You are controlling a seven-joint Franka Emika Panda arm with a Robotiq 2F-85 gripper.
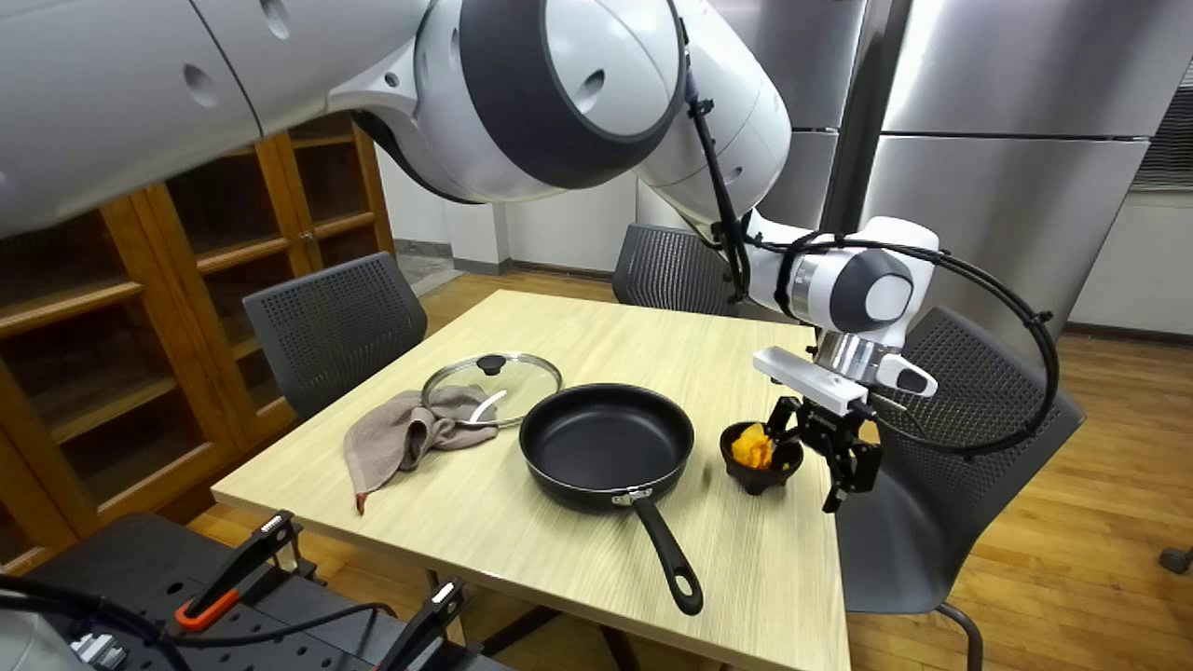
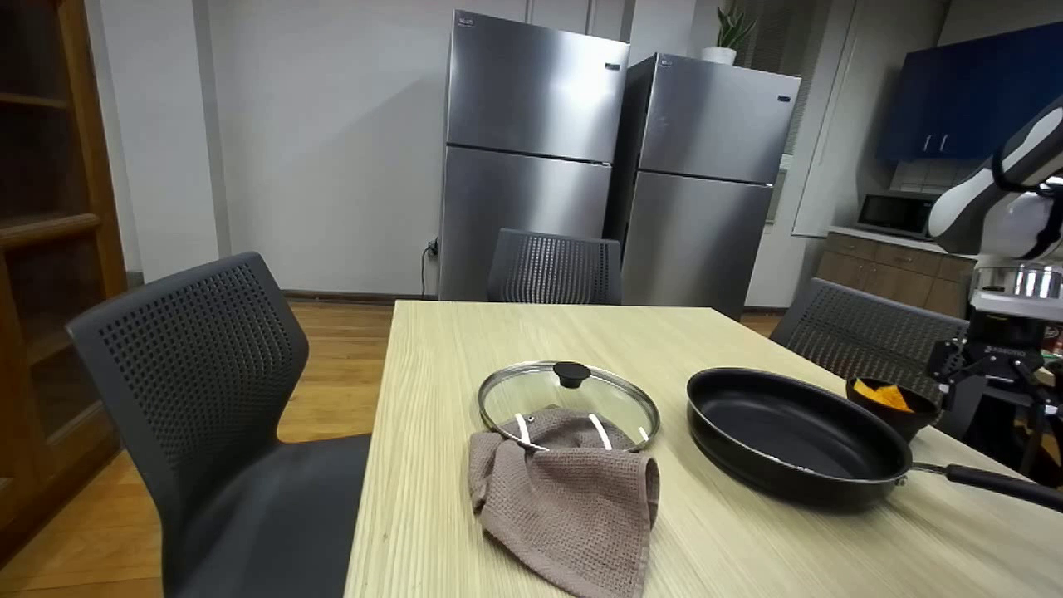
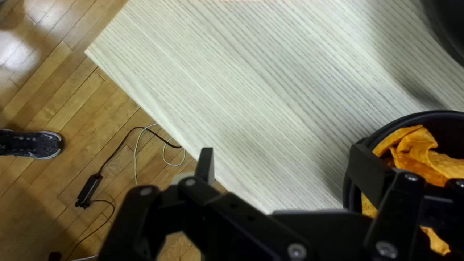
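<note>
My gripper (image 1: 802,470) stands open at the table's right edge, its fingers spread wide with nothing held between them. In the wrist view, one finger (image 3: 367,172) reaches over the near rim of the black bowl, while the other finger (image 3: 206,165) is out past the table edge. Orange chips (image 3: 424,152) fill part of the bowl (image 1: 761,481); the gripper hides some of it. Left of the bowl lies a black frying pan (image 1: 607,438). Whether the finger touches the bowl I cannot tell.
A glass lid (image 2: 570,375) rests partly on a crumpled brown towel (image 2: 573,508), left of the pan. The pan's handle (image 1: 667,554) points toward the front edge. Chairs (image 1: 335,324) surround the table (image 1: 671,324), whose far part is clear.
</note>
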